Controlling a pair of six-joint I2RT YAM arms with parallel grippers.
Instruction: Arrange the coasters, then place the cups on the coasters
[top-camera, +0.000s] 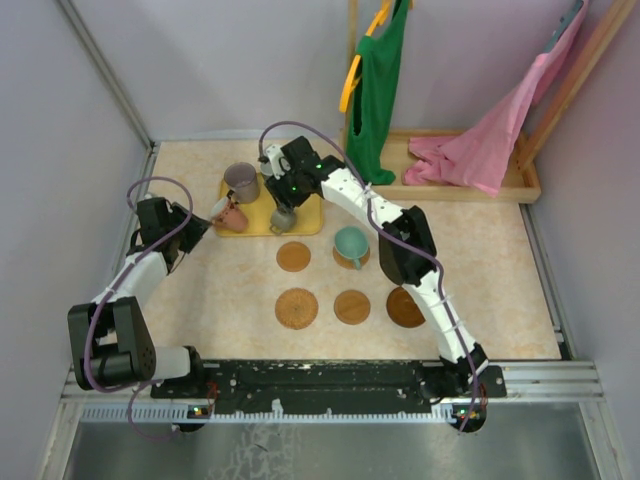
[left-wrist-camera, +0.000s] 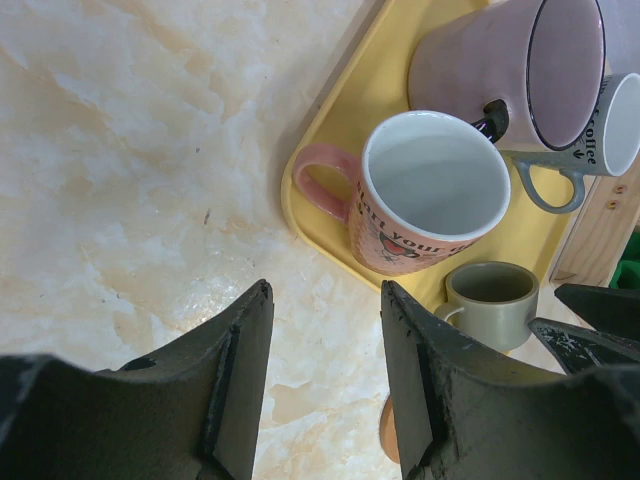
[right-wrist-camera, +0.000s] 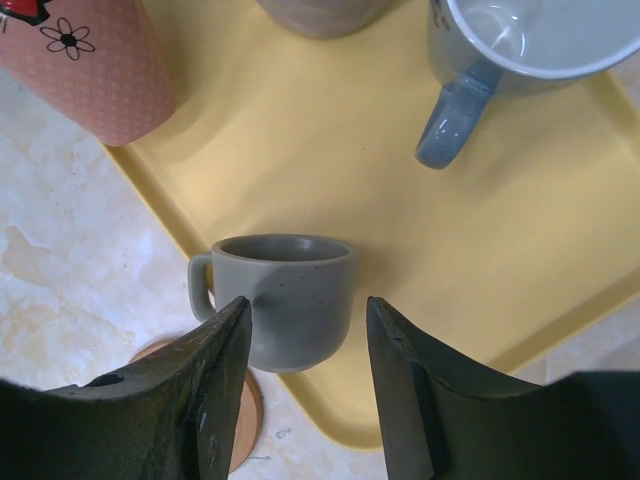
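A small grey cup (top-camera: 283, 219) sits on the yellow tray (top-camera: 258, 216), its handle towards the tray's front edge. Right above it is my right gripper, fingers apart; in the right wrist view the grey cup (right-wrist-camera: 290, 300) shows beyond and between the fingertips, not visibly clasped. Wooden coasters (top-camera: 293, 256) lie on the table in front of the tray, and a teal cup (top-camera: 351, 243) rests on one of them. My left gripper hangs open and empty to the tray's left, near a pink cup (left-wrist-camera: 400, 225).
Also on the tray are a mauve mug (left-wrist-camera: 475, 75) and a blue-grey mug (right-wrist-camera: 510, 50), at the back, with open tray between them and the grey cup. A wooden rack (top-camera: 460, 190) with a green cloth (top-camera: 378, 110) and a pink cloth (top-camera: 490, 130) stands behind. The table's front left is clear.
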